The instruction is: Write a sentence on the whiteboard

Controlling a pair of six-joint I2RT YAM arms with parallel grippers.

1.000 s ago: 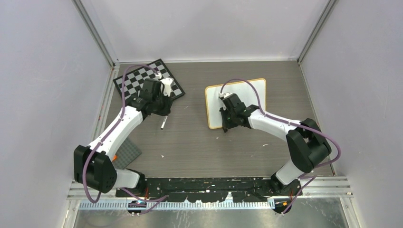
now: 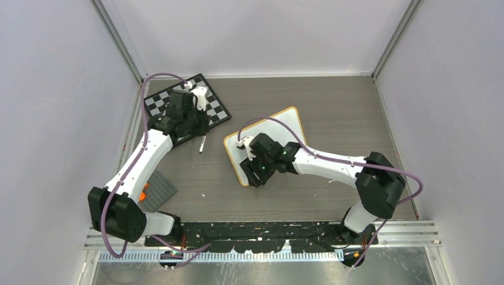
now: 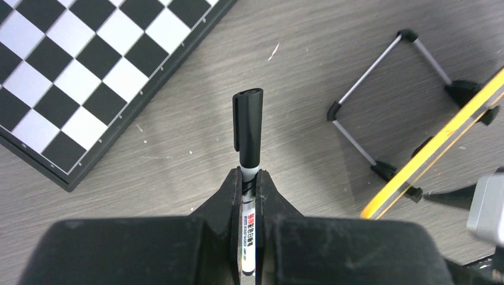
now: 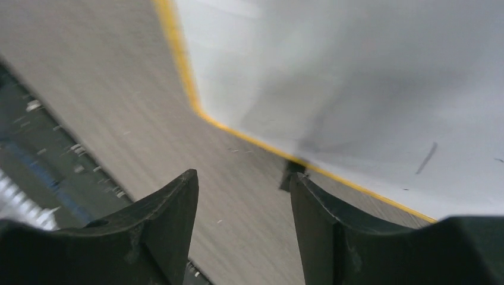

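Note:
A white marker with a black cap [image 3: 249, 122] points upward, and my left gripper is shut on its body. In the top view the marker [image 2: 202, 144] is over bare floor beside the checkered board. The whiteboard [image 2: 286, 122] has a yellow frame and stands tilted in the middle of the workspace. My right gripper is at its lower edge, fingers apart. Nothing sits between those fingers, and the board's edge passes beyond the tips. A short dark mark [image 4: 427, 158] shows on the white surface.
The checkered board [image 2: 217, 113] lies at the back left, under the left arm. A grey ridged pad [image 2: 160, 191] with something orange is by the left arm's base. Wire legs [image 3: 356, 80] prop the whiteboard from behind. The floor at the back right is free.
The whiteboard has shifted left and turned, together with the right arm. My right gripper's fingers have spread and moved left and toward the front. The left arm, still with the marker, has drifted slightly left and back.

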